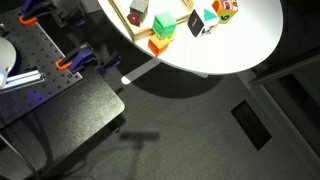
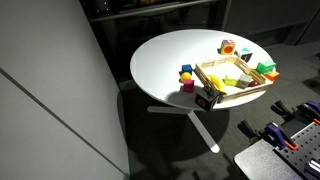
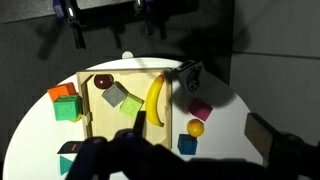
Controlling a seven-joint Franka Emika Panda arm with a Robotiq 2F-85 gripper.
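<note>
In the wrist view my gripper shows as two dark fingers (image 3: 268,140) set wide apart, with nothing between them; it looks down from above a round white table (image 3: 225,143). A shallow wooden tray (image 3: 86,105) holds a yellow banana (image 3: 153,98), a grey block (image 3: 115,94), a light green block (image 3: 130,106) and a dark red round thing (image 3: 103,81). Left of the tray lie a crimson cube (image 3: 200,109), an orange ball (image 3: 195,128) and a blue cube (image 3: 187,145). Neither exterior view shows the gripper clearly.
A green cube (image 1: 163,25) and an orange block (image 1: 158,44) sit by the tray's outer side. A black object (image 2: 207,97) stands near the table's edge. Beyond them are a teal-and-white block (image 1: 203,21) and a patterned cube (image 2: 228,46). The table's far left is bare.
</note>
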